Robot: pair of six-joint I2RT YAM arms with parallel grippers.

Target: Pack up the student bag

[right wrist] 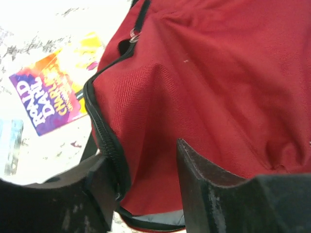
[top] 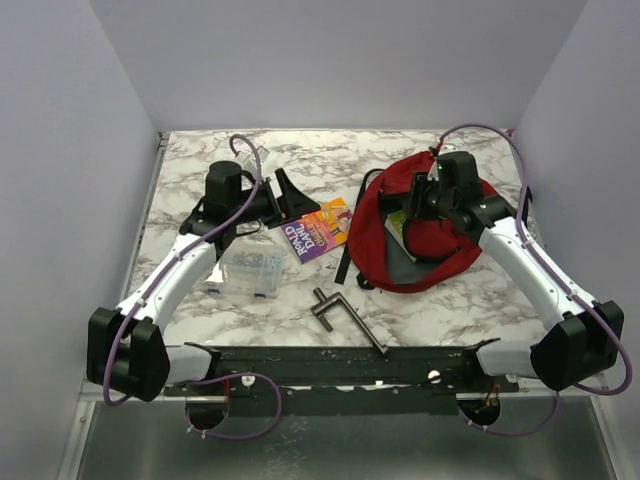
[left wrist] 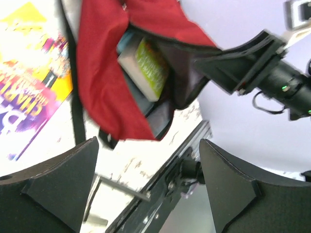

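Observation:
The red backpack [top: 372, 250] lies open on the right of the table, a yellow-green book [left wrist: 150, 68] inside it. My left gripper [top: 290, 205] hangs over the purple-orange Roald Dahl book [top: 312, 236], left of the bag; in its wrist view the fingers stand apart with nothing visible between them. My right gripper is at the bag's upper rim, the zipper edge [right wrist: 109, 141] at its fingers; whether it grips the fabric I cannot tell.
A clear plastic case [top: 252, 275] lies at the left. A dark angled metal piece [top: 355, 320] lies at the front middle. The back left of the table is bare.

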